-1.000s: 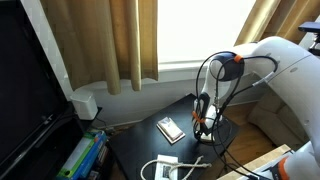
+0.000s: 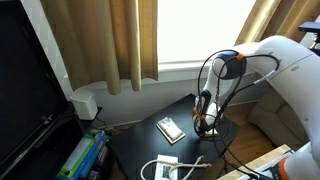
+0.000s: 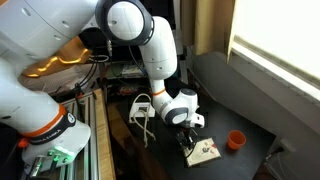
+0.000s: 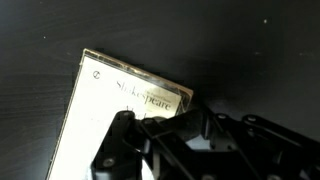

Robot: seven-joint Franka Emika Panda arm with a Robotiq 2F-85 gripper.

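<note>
A flat pale book (image 4: 105, 115) lettered "Shakespeare" lies on the black tabletop in the wrist view. Its upper right corner is beside the fingers of my gripper, which is shut. Nothing shows between the fingers, and they cover the book's lower right part. In exterior view 2 the gripper (image 3: 187, 150) points down at the left side of the pale book (image 3: 204, 153). Whether the tips touch the book or the table cannot be told. Exterior view 1 has the gripper (image 2: 203, 134) low over the table, largely blurred by cables and arm.
An orange-red cup (image 3: 236, 139) stands right of the book. A second flat white item (image 2: 170, 130) lies left of the gripper in exterior view 1. A white power strip (image 2: 166, 168) with a looping cord is near the front. Bare table lies between them.
The wrist and gripper have shifted and turned slightly close to the table. The flat white item and the power strip have stayed in place.
</note>
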